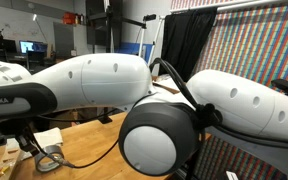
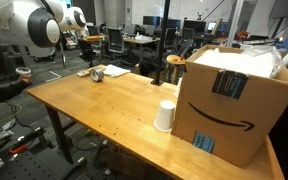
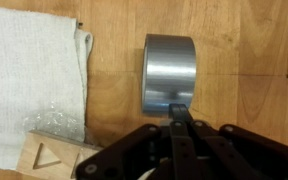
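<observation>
A roll of grey duct tape (image 3: 170,70) sits on the wooden table in the wrist view, its silver outer band facing the camera. My gripper is shut at the near end of that band, and nothing clearly shows between its fingers. From this angle I cannot tell whether the tips touch the tape. In exterior view 1 the tape (image 1: 49,160) shows at lower left, partly covered by the arm and gripper. The tape (image 2: 97,74) also appears at the table's far end in exterior view 2.
Left of the tape lie a white cloth (image 3: 34,75) and a pale wooden block (image 3: 54,155) with a triangular cut-out. A large cardboard box (image 2: 222,105) and a white cup (image 2: 165,116) stand at the table's other end. The middle of the table is clear.
</observation>
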